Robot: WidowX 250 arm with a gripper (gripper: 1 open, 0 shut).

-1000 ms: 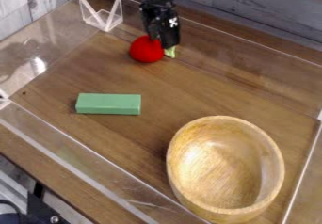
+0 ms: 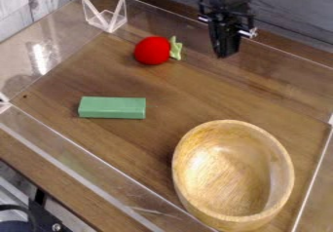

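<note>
My dark gripper (image 2: 224, 38) hangs above the table at the back, up and to the right of a red round object (image 2: 152, 51) with a small light-green piece at its right side. Whether its fingers are open or shut is hard to make out. A green rectangular block (image 2: 112, 107) lies on the left middle of the table, and a wooden bowl (image 2: 233, 130) stands at the front right.
A clear angular plastic piece (image 2: 107, 15) stands at the back left. Transparent edging runs along the table's sides. The middle and back right of the wooden table (image 2: 221, 92) are clear.
My gripper has moved to the right, away from over the red object, which is now uncovered in roughly the same place.
</note>
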